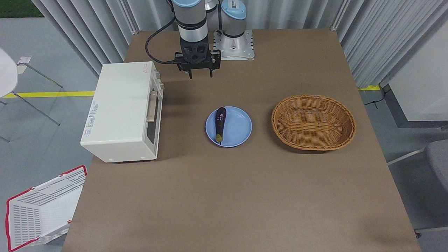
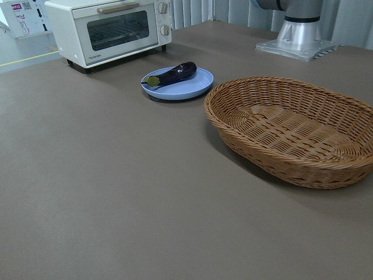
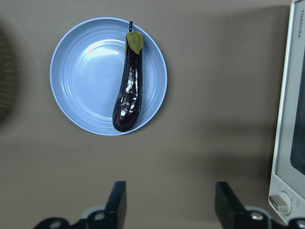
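Note:
A dark purple eggplant with a green cap lies on a light blue plate in the middle of the table. My gripper hangs above the table behind the plate, beside the white oven's back corner, open with empty space between its fingers. In the wrist view both fingers sit low, apart from the plate. The left view does not show the gripper.
The white toaster oven stands left of the plate, door facing it. A wicker basket sits right of the plate, empty. The front half of the table is clear.

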